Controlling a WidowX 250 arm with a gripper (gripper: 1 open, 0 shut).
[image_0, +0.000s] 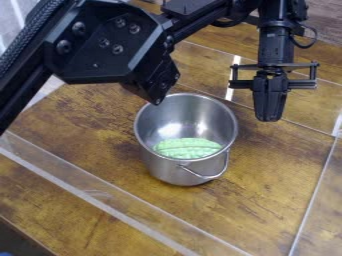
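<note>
A steel pot (158, 123) with a wire handle stands on the wooden surface, a pale green bumpy item (187, 147) lying in its bottom. My gripper (269, 105) hangs at the upper right, to the right of the pot and apart from it. Its black fingers are shut, with nothing visible between them.
The wooden surface (80, 185) is bare to the left and front of the pot and to its right. Clear strips or edges run along the lower left and the right side. My dark arm spans the top left, over the area behind the pot.
</note>
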